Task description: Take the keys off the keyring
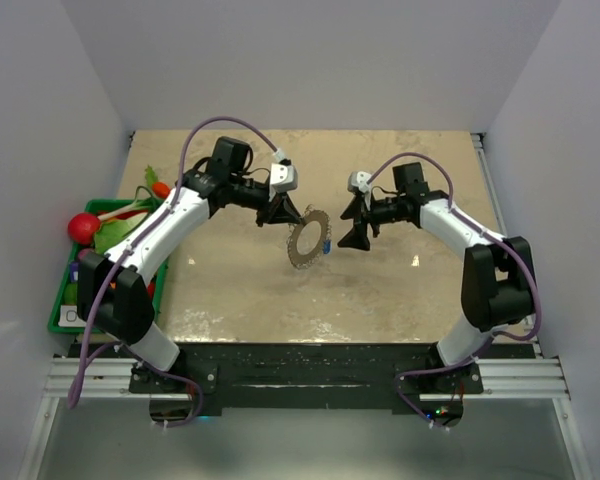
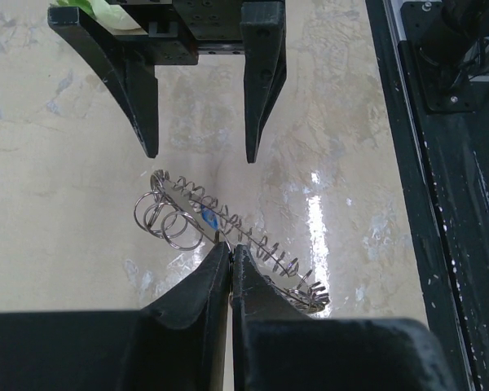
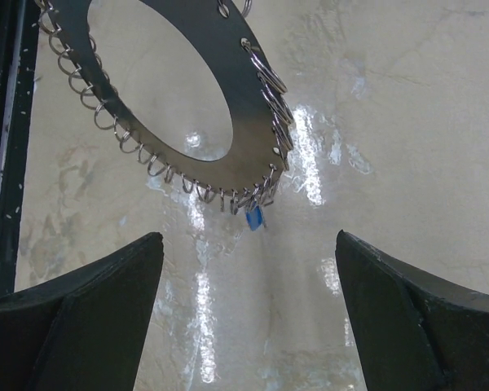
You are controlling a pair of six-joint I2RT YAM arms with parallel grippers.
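Note:
The keyring (image 1: 320, 221), a flat oval metal plate lined with many small wire rings, hangs from my left gripper (image 1: 290, 218), which is shut on its edge. In the right wrist view the plate (image 3: 253, 142) shows its rings along the rim, with a small blue key (image 3: 254, 217) below the bottom edge; in the left wrist view the blue key (image 2: 209, 218) is partly behind the rings. My right gripper (image 1: 356, 222) stands open just to the right of the keyring, its fingers apart and pointed toward the blue key, with nothing between them.
A green crate (image 1: 56, 324) of vegetables stands at the left edge of the table (image 1: 230, 300). The middle of the table is clear, and a green and white vegetable lies at the back right, behind my right arm; walls enclose both sides and the back.

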